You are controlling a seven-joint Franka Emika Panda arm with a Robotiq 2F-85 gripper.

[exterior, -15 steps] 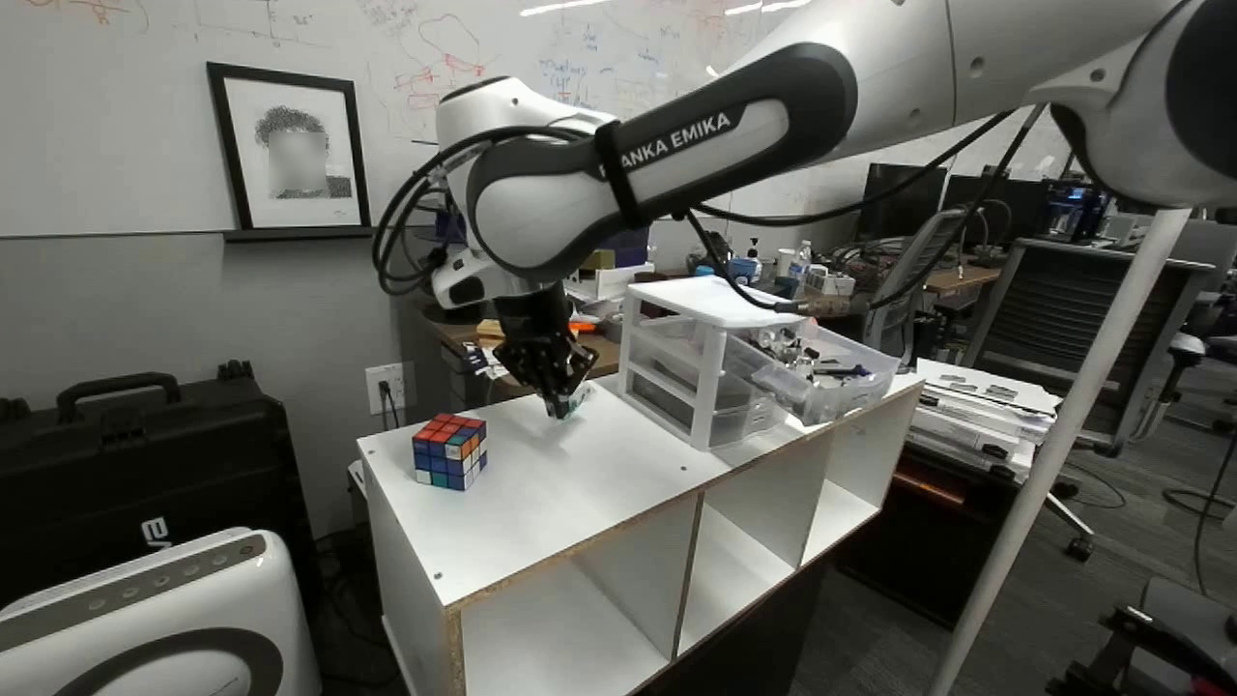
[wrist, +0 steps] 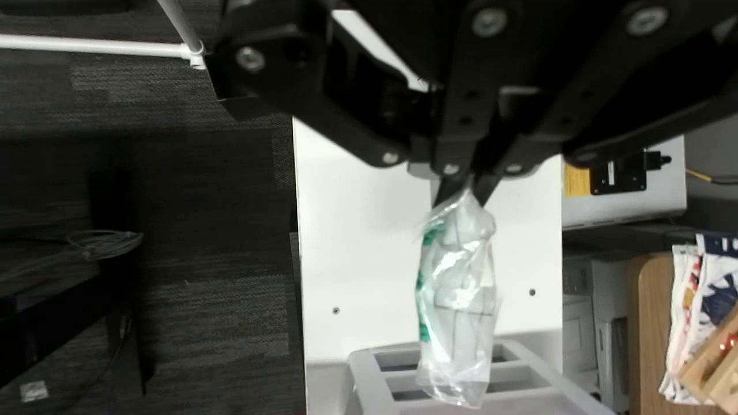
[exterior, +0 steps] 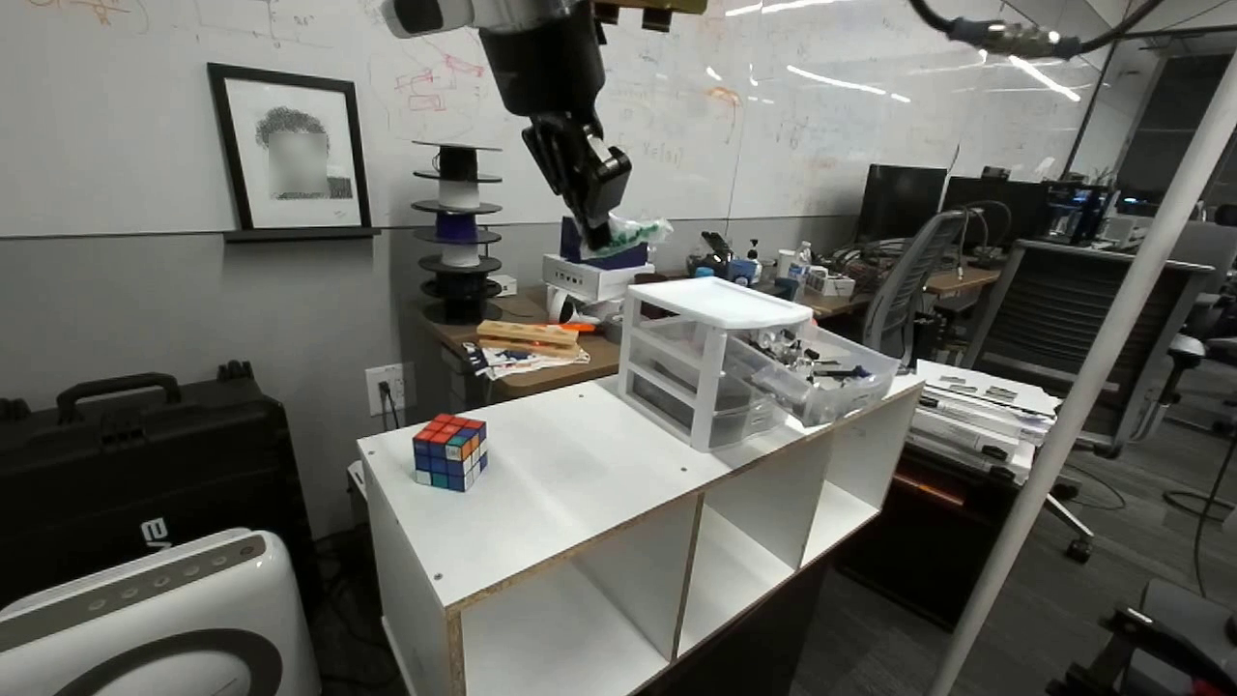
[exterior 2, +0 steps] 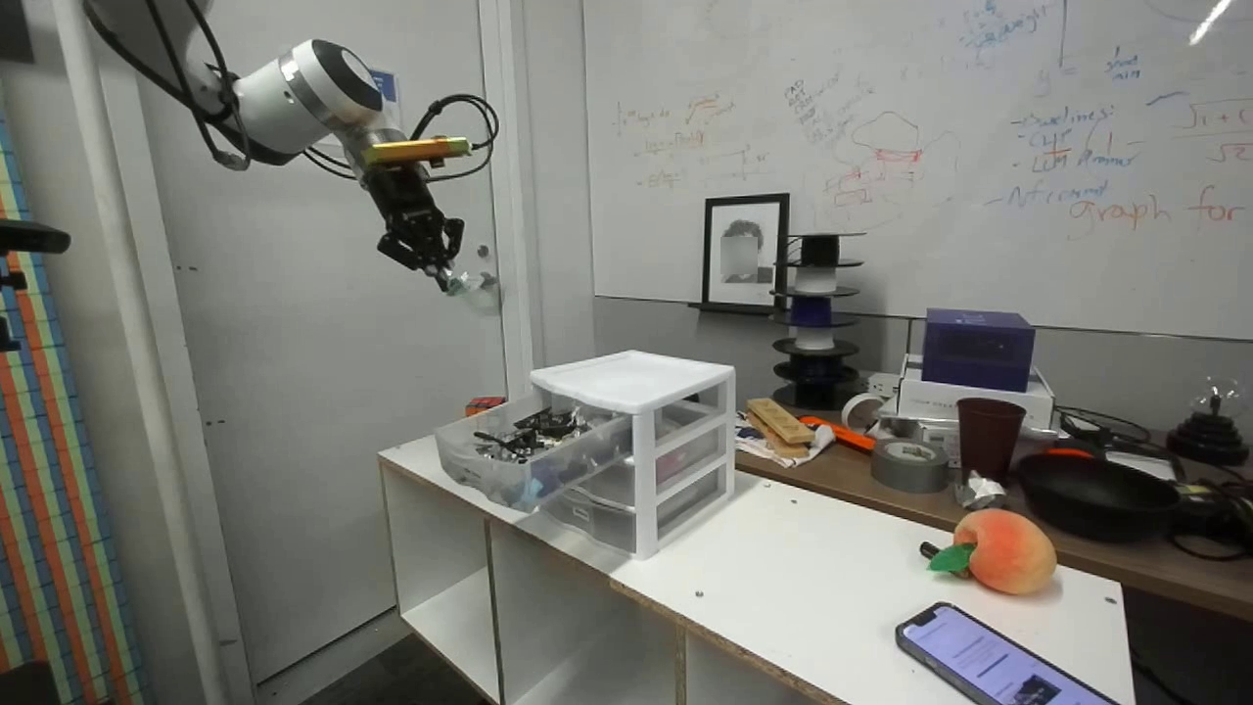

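High above the white shelf, my gripper (exterior 2: 446, 280) is shut on a clear plastic packet (wrist: 456, 297) with green markings. The packet hangs out past the fingertips in the wrist view, and its pinched end is partly hidden by the fingers. In the first exterior view the packet (exterior: 635, 236) shows beside the fingers, against the back desk. It is clear of every surface. Below and beyond it stands the white drawer unit (exterior: 719, 304), its top drawer (exterior: 864, 389) pulled out and filled with small dark parts.
A Rubik's cube (exterior: 449, 452) sits at one end of the white shelf top (exterior: 568, 464). Toward the other end lie a toy peach (exterior 2: 1004, 552) and a phone (exterior 2: 993, 658). Between cube and drawer unit the shelf top is bare. A white pole (exterior: 1084, 394) rises at the side.
The arm has lifted the gripper far up from just over the shelf top near the cube, taking the packet with it. Cube and drawer unit have stayed put.
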